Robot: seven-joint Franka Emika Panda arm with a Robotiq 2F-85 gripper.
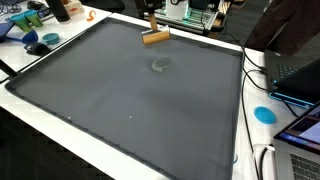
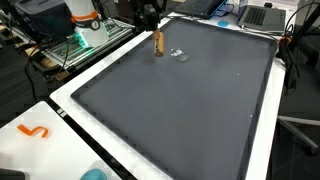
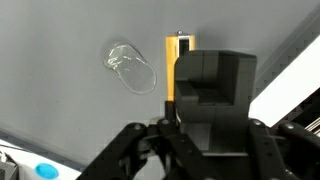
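An orange block [image 1: 156,37] is at the far edge of the grey board in exterior view 1, with a narrow orange upright piece [image 1: 152,19] rising behind it. From the other side, the block [image 2: 159,43] shows as a narrow upright shape right below my dark gripper [image 2: 154,20]. In the wrist view the shut gripper covers much of the orange block [image 3: 171,78], leaving its left side and far end in sight. The block seems held, though the contact itself is hidden. A clear round piece [image 3: 130,67] lies flat on the board, apart from the block.
Most of the grey board [image 1: 130,110] is bare. A blue round object [image 1: 265,115] and laptops [image 1: 297,158] stand beyond its right side in exterior view 1. Several small items, including a dark blue one [image 1: 38,49], sit at the far left.
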